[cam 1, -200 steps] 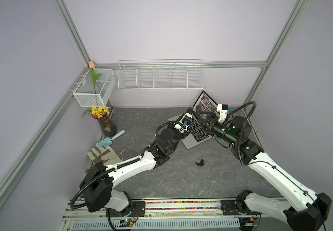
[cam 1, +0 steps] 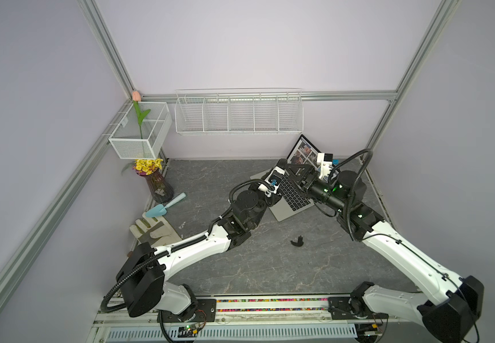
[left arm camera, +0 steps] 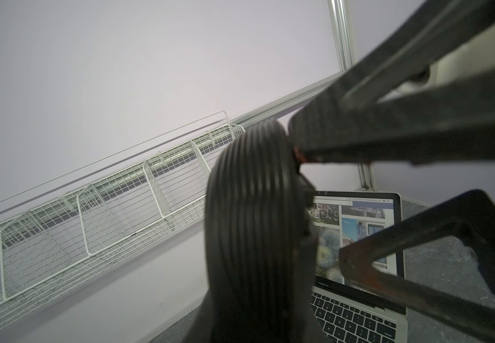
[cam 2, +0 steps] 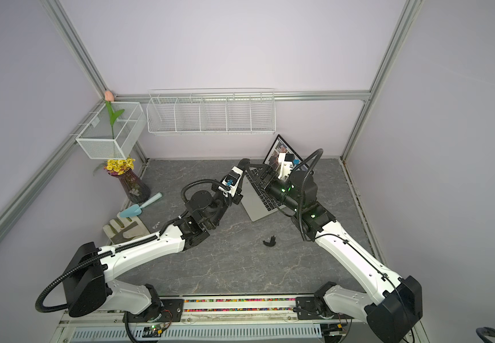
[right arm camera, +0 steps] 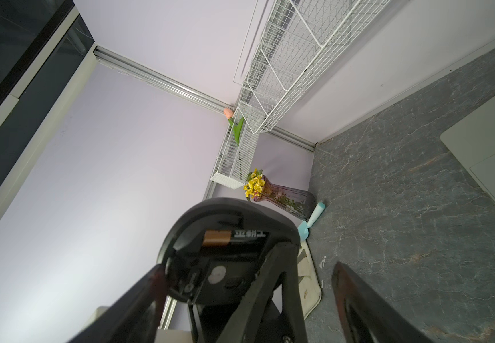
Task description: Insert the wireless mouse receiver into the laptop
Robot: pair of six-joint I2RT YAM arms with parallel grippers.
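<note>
My left gripper (cam 1: 279,173) is shut on a black mouse (right arm camera: 230,225), held up over the laptop (cam 1: 293,197). The mouse's underside faces the right wrist view, showing an open compartment with an orange-and-black battery (right arm camera: 217,237) inside. One left finger (right arm camera: 261,291) crosses that underside. A dark ribbed shape (left arm camera: 253,228) fills the middle of the left wrist view. My right gripper stands open with its fingers pointing at the mouse; its upper fingertip (left arm camera: 310,134) appears very close to the underside, contact unclear. I cannot make out the receiver. The laptop is open, its screen lit.
A small black curved piece (cam 1: 297,241) lies on the table before the laptop. A glove (cam 1: 154,229), a light-blue trowel (cam 1: 166,205) and a flower vase (cam 1: 158,187) are at the left. A wire rack (cam 1: 238,114) hangs behind. The table's front middle is clear.
My right arm has shifted slightly left, bringing its open gripper closer to the mouse. The left arm has hardly moved and still holds the mouse.
</note>
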